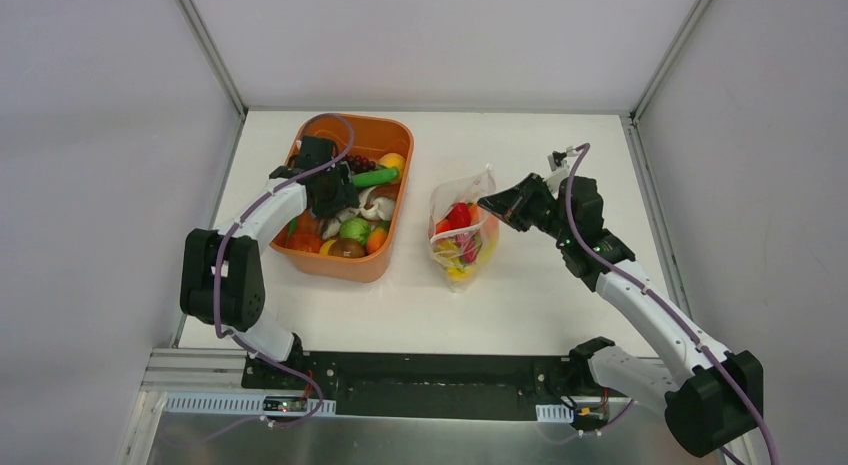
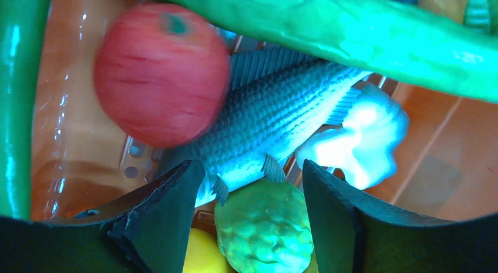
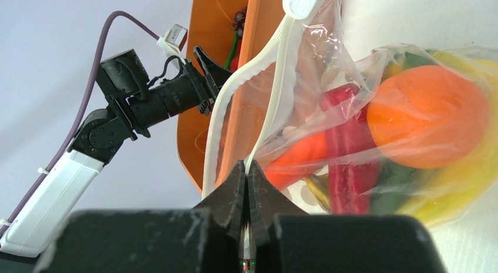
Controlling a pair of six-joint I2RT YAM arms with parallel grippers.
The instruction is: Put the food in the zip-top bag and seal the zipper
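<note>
My left gripper hangs open inside the orange bin (image 1: 330,270), above a fish (image 2: 276,114), a bumpy green produce item (image 2: 263,229) and a white item (image 2: 367,138); a red tomato (image 2: 158,73) and long green vegetables (image 2: 352,32) lie around them. Nothing shows between its fingers. The clear zip top bag (image 1: 450,265) stands right of the bin with an orange (image 3: 426,114), red, yellow and green food inside. My right gripper is shut on the bag's white zipper edge, holding its top up.
The white table (image 1: 530,305) is clear in front of and behind the bag. Walls with metal rails edge the table at back and sides. The bin takes up much of the table's left part.
</note>
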